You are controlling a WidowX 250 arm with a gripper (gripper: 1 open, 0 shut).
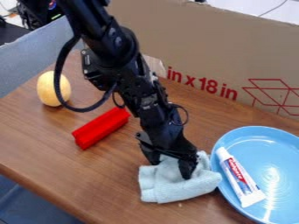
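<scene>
My black gripper [170,157] is down on a folded light-blue cloth [163,185] at the front middle of the wooden table. Its fingers press into the cloth's upper part; whether they are open or closed on it is hard to make out. A red block [100,128] lies to the left of the arm, and a yellow oval object [52,87] sits farther back at the left. To the right, a blue plate [274,150] holds a white tube [239,179], just beside the cloth.
A cardboard box [222,52] stands along the back of the table. Bare wood [87,175] is clear at the front left, ending at the table's near edge.
</scene>
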